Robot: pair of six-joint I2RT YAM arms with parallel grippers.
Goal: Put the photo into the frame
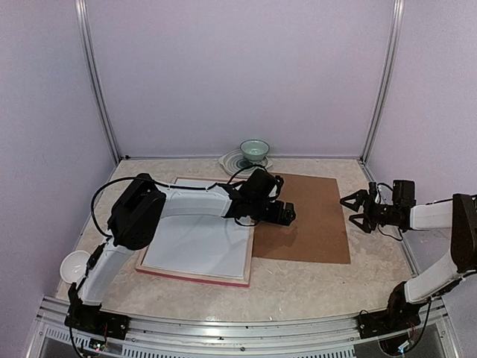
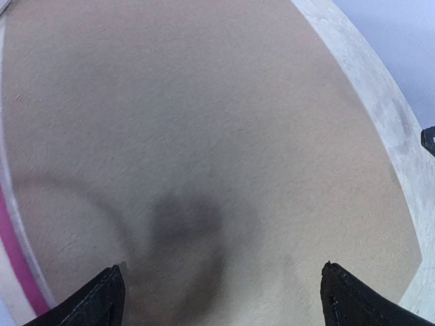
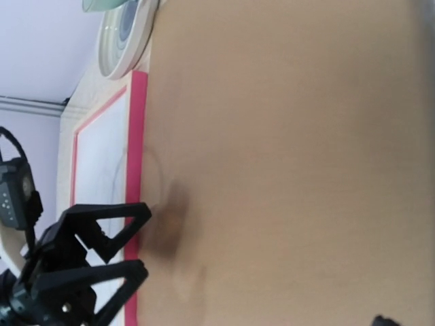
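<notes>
A shallow wooden frame with a pink-red outer edge lies left of centre, a plain white panel inside it. Against its right side lies a flat brown board; no printed picture shows on either. My left arm crosses over the frame, and its gripper is open above the board's left half. In the left wrist view, only bare board shows between the spread fingers. My right gripper stands open at the board's right edge. One dark fingertip of it shows in the right wrist view.
Behind the board, a green bowl sits on a striped plate. A small white bowl is at the left table edge. The front strip of table is clear.
</notes>
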